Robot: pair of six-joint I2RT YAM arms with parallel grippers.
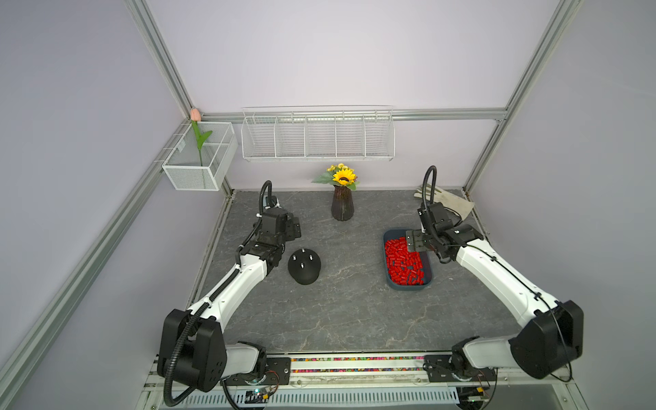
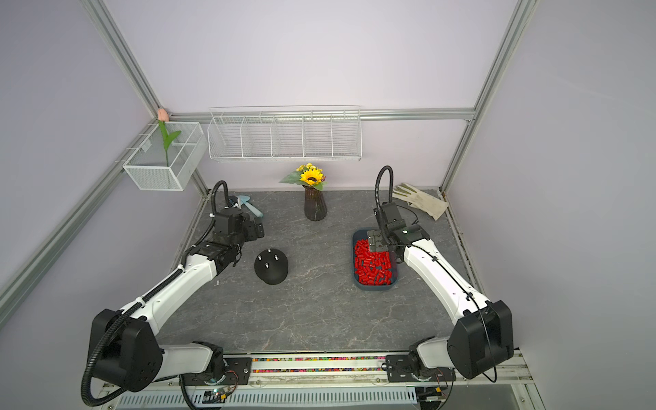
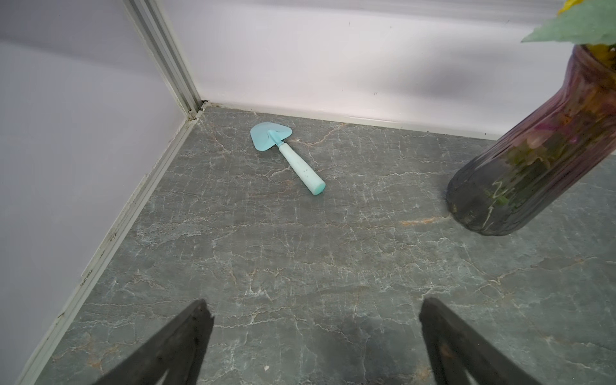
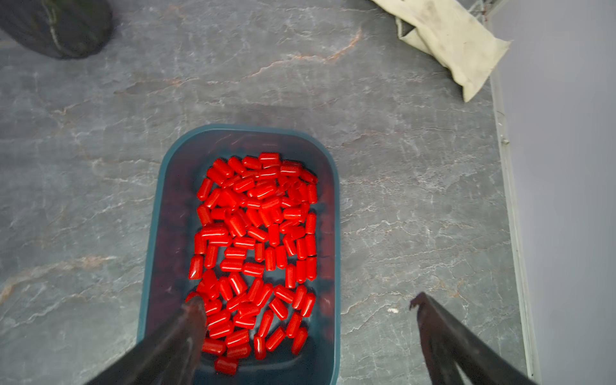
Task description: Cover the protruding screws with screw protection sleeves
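Note:
Several metal screws (image 1: 302, 265) stick up from a round black base (image 1: 304, 276) on the table, left of centre. Red sleeves (image 4: 250, 211) lie loose in a dark blue tray (image 4: 337, 256) on the right side. My left gripper is open with nothing between its fingers; in the top views it hangs behind and to the left of the black base. Over the tray's right rear part is my right gripper, open and empty, with one blurred finger (image 4: 173, 346) in front of the tray and the other to its right.
A vase of flowers (image 1: 343, 203) stands at the back centre. Behind the left arm lies a small blue trowel (image 3: 298, 163). A pale glove (image 2: 423, 201) rests at the back right. Bare table separates the black base from the tray.

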